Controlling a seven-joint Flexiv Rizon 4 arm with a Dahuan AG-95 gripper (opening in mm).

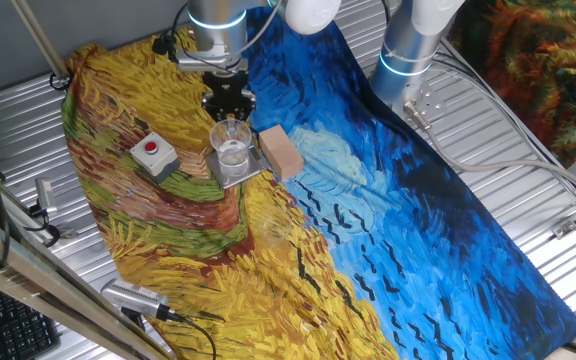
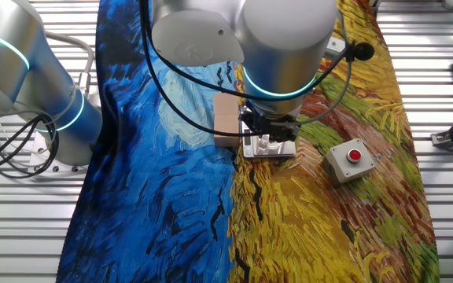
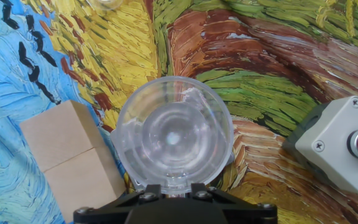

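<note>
A clear, wide-rimmed cup (image 1: 232, 150) appears upright at a small silvery square plate (image 1: 240, 180); whether its base touches the plate is unclear. Seen from above in the wrist view, the cup (image 3: 174, 134) looks empty. My gripper is at the cup's near rim, one black fingertip (image 3: 152, 190) to each side of a narrow gap. Clear plastic shows at that gap, but whether the fingers press on it cannot be made out. In the second exterior view the arm hides most of the cup, and the plate (image 2: 270, 151) shows below the gripper.
Close beside the cup stand wooden blocks (image 3: 73, 158). A grey box with a red button (image 1: 154, 156) sits on the cup's other side. The painted cloth (image 1: 268, 290) is largely bare toward the front, and the base of my arm (image 1: 404, 60) stands at the back right.
</note>
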